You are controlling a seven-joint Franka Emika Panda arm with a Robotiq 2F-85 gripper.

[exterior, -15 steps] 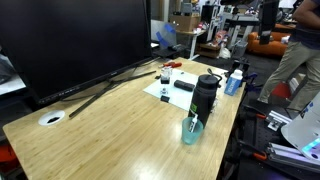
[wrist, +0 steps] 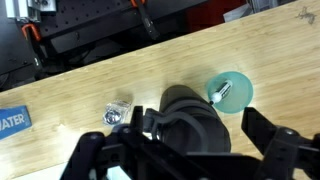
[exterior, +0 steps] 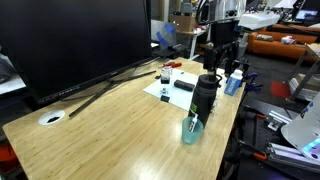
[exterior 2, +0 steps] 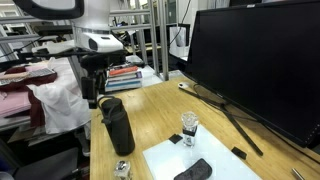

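A tall black canister (exterior: 204, 98) with a loop handle on its lid stands near the table's front edge. Above it hangs my gripper (exterior: 220, 63), its fingers apart and nothing held between them. In exterior view 2 the gripper (exterior 2: 97, 92) is over and close to the top of the canister (exterior 2: 118, 130); whether they touch, I cannot tell. From the wrist, the dark canister (wrist: 182, 108) lies between the two open fingers, its handle partly hidden at the bottom. A teal cup (wrist: 238, 96) with a small pale object inside sits beside it.
A clear glass jar (exterior 2: 190, 125), a small glass (exterior 2: 123, 168), and a black phone-like object (exterior 2: 194, 170) on white paper (exterior 2: 160, 155) stand nearby. A water bottle (exterior: 234, 82) is behind the canister. The monitor (exterior: 80, 45) lines the back; the table's left side is clear.
The arm has come down from near the top of exterior view 1 to just above the canister. The canister and teal cup have stayed where they were.
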